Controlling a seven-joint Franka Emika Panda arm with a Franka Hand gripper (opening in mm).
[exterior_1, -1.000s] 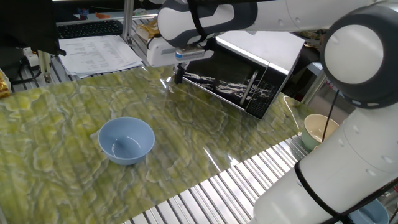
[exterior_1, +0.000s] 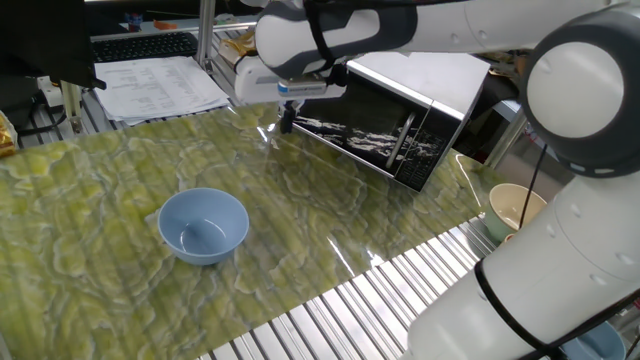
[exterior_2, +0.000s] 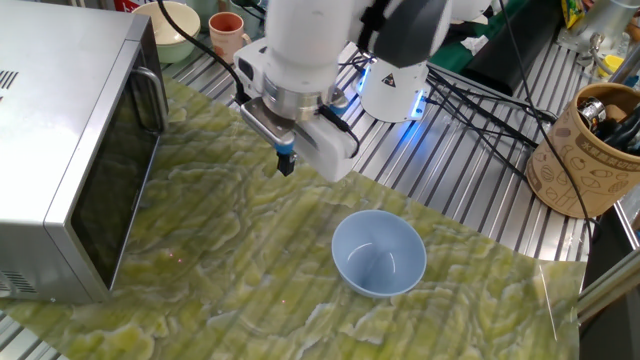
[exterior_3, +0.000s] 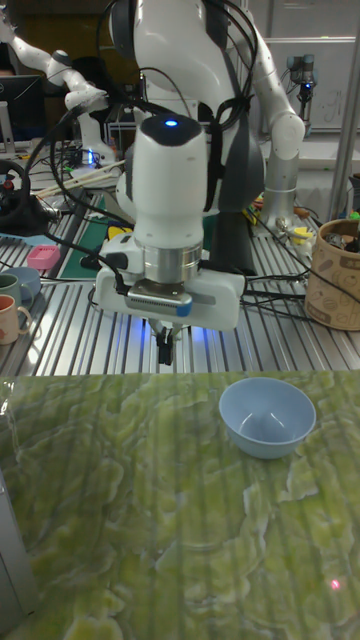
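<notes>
A light blue bowl (exterior_1: 203, 226) stands upright on the green marbled mat (exterior_1: 100, 200), and its visible inside is empty. The same bowl (exterior_2: 379, 253) is in the lower middle of exterior view 2, and the bowl (exterior_3: 267, 417) is at the right in exterior view 3. My gripper (exterior_3: 165, 347) hangs in the air, off to one side of the bowl and apart from it. Its dark fingers point down close together, shut, with nothing showing between them. In exterior view 1 the gripper (exterior_1: 287, 122) appears in front of the microwave's dark door.
A silver microwave (exterior_2: 62, 120) with its door closed stands at one end of the mat. Beyond the mat edge are a cream bowl (exterior_2: 165, 38), a pinkish mug (exterior_2: 228, 36) and a brown patterned bucket (exterior_2: 570, 165). Around the blue bowl, the mat is clear.
My hand has shifted only very slightly over the last second. The bowl and microwave have stayed where they were.
</notes>
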